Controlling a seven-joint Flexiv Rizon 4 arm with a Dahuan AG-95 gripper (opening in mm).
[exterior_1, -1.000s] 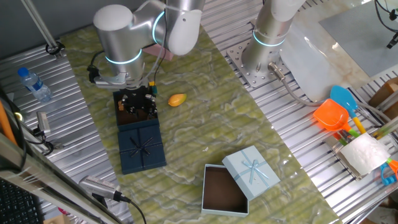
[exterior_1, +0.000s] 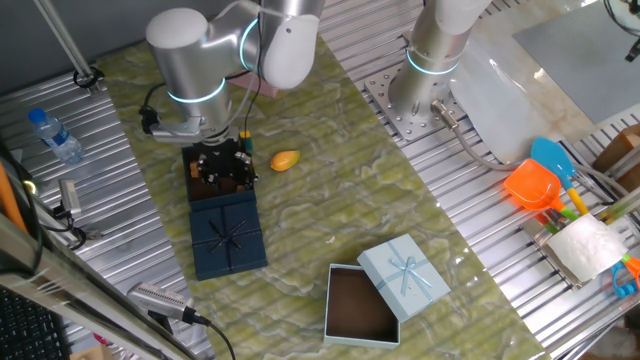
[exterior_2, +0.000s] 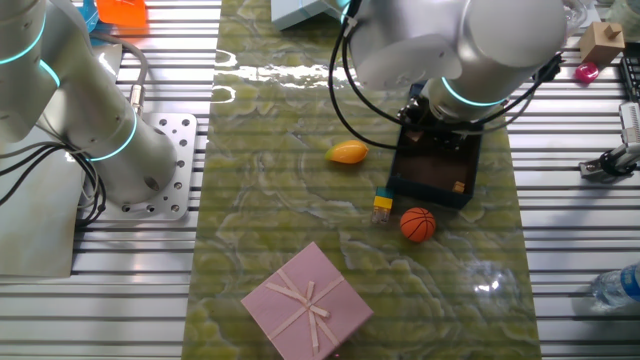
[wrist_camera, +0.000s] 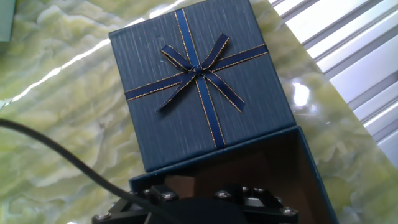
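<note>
Above the open dark blue box (exterior_1: 204, 188) hangs my black gripper (exterior_1: 228, 178), at the left of exterior view 1. Its outer parts show along the bottom of the wrist view, over the box's brown inside (wrist_camera: 267, 171). The fingertips are hidden or too small to read, so whether the fingers are apart cannot be told. Against the box lies its dark blue lid (wrist_camera: 168, 127), bow upward. Exterior view 2 shows a small yellowish item (exterior_2: 459, 187) in the box's corner; the arm covers much of the box there.
Near the box lie a yellow-orange fruit (exterior_2: 348, 152), a small basketball (exterior_2: 417, 225) and a yellow-and-teal block (exterior_2: 382, 206). A pink gift box (exterior_2: 306, 304) stands apart. An open light blue box (exterior_1: 362, 306) has its lid (exterior_1: 405, 276) leaning on it. The mat's middle is clear.
The arm has shifted slightly left. My gripper stays over the dark blue box. The boxes, lids and fruit have not moved.
</note>
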